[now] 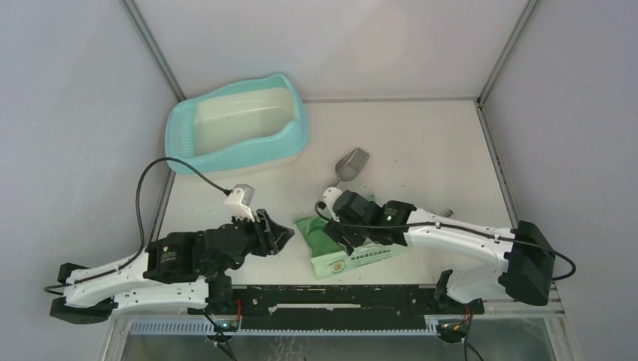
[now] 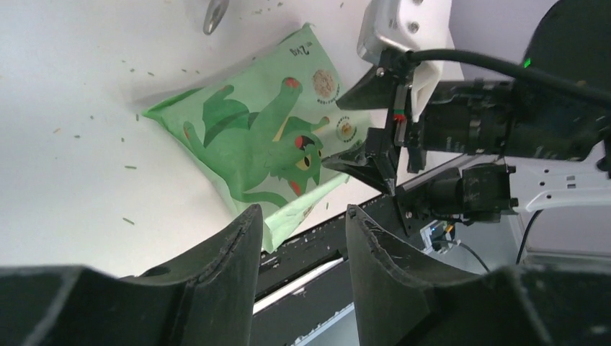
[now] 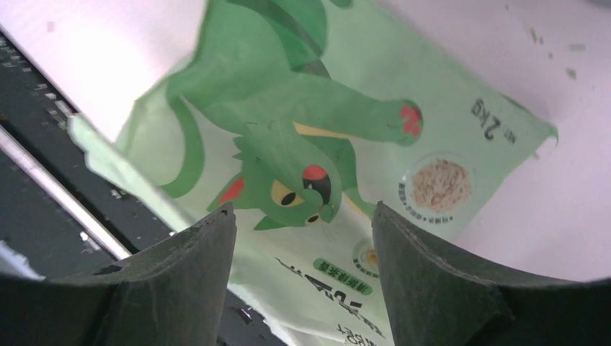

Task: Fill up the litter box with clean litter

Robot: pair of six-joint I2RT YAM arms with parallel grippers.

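A green litter bag with a cat print and "2kg" lies near the table's front edge. Over it, my right gripper hangs open, its fingers empty in the right wrist view. My left gripper is left of the bag; in the left wrist view its fingertips stand part open with nothing between them. A metal scoop lies behind the bag, its handle partly hidden by the right arm. The turquoise litter box sits at the back left, with a pale, empty-looking floor.
The back right of the table is clear. Walls enclose the sides and back. A small object lies at the right, partly behind the right arm. A dark rail runs along the front edge.
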